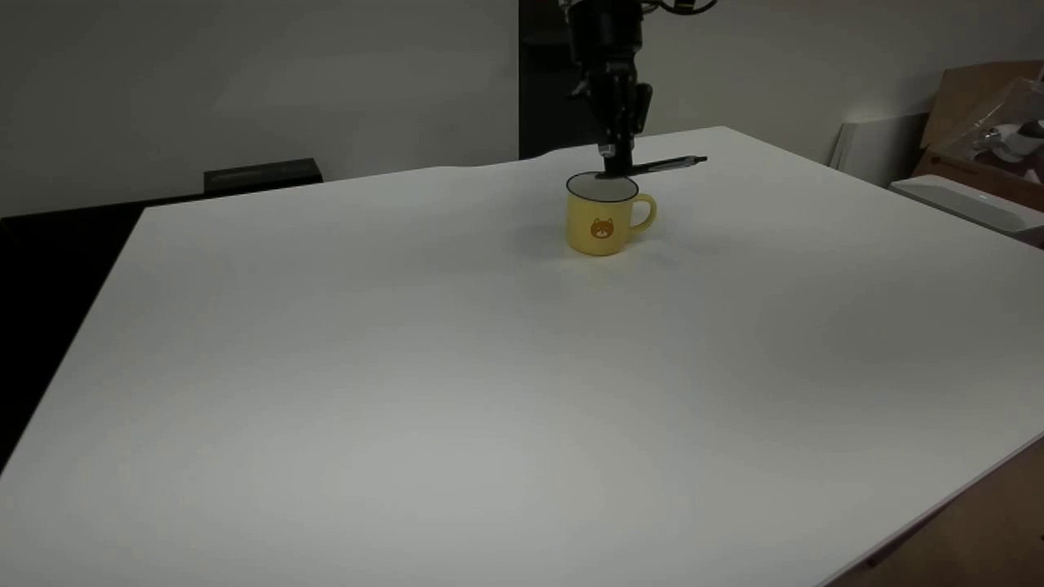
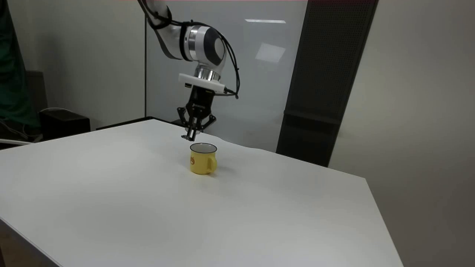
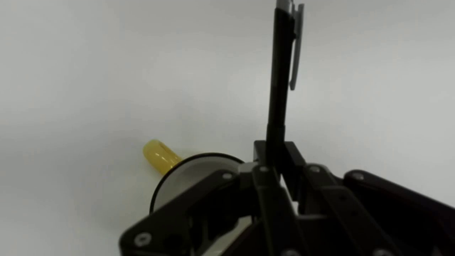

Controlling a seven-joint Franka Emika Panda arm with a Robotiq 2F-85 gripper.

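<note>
A black pen [image 3: 279,72] with a grey clip is pinched in my gripper, which is shut on it. In exterior view 1 the pen [image 1: 670,165] lies nearly level, its longer part sticking out to the right of my gripper [image 1: 617,171]. The yellow mug [image 1: 594,223], with a dark rim and a bear face, stands upright on the table. My gripper [image 2: 190,138] hangs just above and behind the mug [image 2: 202,162] in exterior view 2. The wrist view shows the mug's handle [image 3: 161,155]; my fingers hide much of its opening.
The white table [image 1: 421,391] is otherwise bare, with wide free room in front of the mug and to both sides. A cardboard box [image 1: 979,112] and a white tray [image 1: 969,200] are beyond the right edge.
</note>
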